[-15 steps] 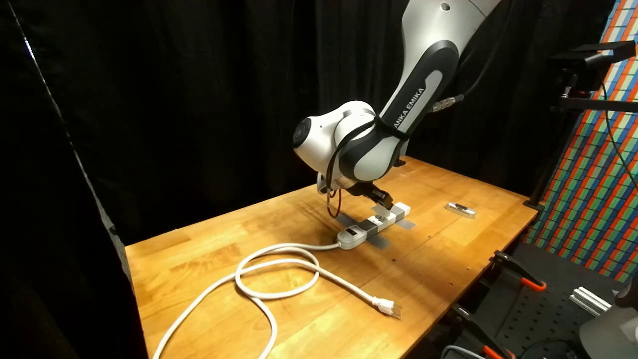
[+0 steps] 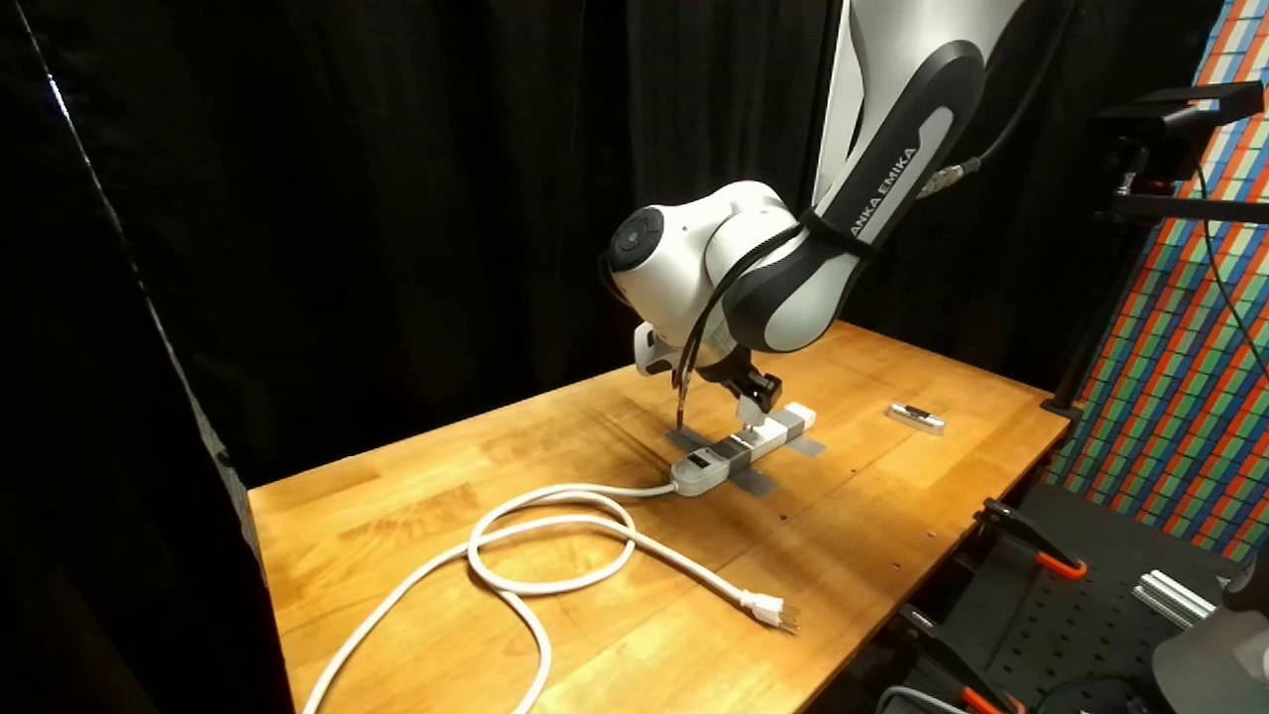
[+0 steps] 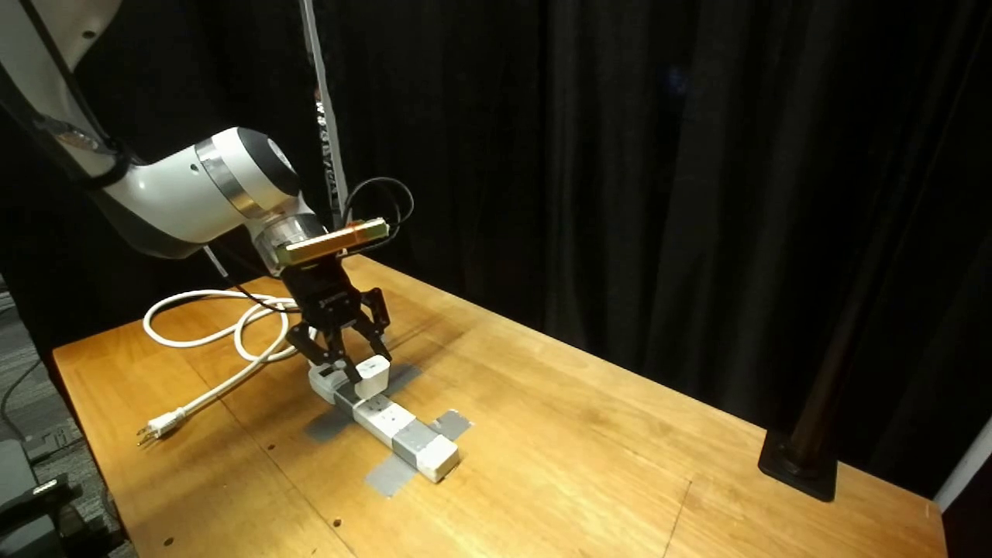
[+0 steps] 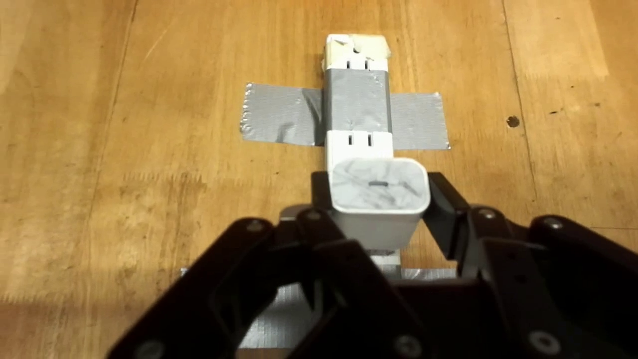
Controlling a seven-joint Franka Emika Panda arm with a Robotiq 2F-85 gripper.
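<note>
A white power adapter [image 4: 380,185] is held between the two black fingers of my gripper [image 3: 370,364], which is shut on it. Under the adapter lies a white power strip [image 4: 359,146], fixed to the wooden table with grey tape. In exterior view 1 the adapter [image 2: 751,412] is right over the strip's [image 2: 714,464] middle, and thin prongs seem to show beneath it. Whether they touch the sockets, I cannot tell. From the wrist, the adapter's body covers part of the strip, while open slots show just beyond it.
The strip's white cord [image 2: 553,587] loops over the table, its plug [image 2: 767,608] lying loose. A small grey-white object [image 2: 916,417] rests towards the right edge. Clamps [image 2: 1029,539] sit along the near edge. Free table stretches beyond the strip in exterior view 2.
In exterior view 1 the arm's upper links have swung right and the hand has turned more upright. The adapter has shifted slightly left along the strip, still held.
</note>
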